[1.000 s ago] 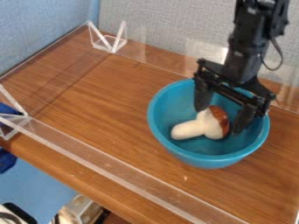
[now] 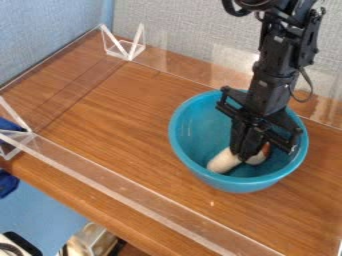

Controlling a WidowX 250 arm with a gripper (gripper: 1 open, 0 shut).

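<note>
A blue bowl [image 2: 194, 135] sits on the wooden table. Inside it lies a pale, elongated object with a brown end [image 2: 223, 160], partly hidden by the black gripper [image 2: 246, 150]. The gripper is lowered into the bowl over that object; whether its fingers are open, shut or around the object cannot be made out.
Wooden table [image 2: 114, 120] is clear left of the bowl. Clear plastic brackets sit at the back left and left edge. A grey padded wall runs behind, and a blue area with clutter lies below the table's left edge.
The gripper has moved down and left into the bowl, onto the pale object, now hiding much of it.
</note>
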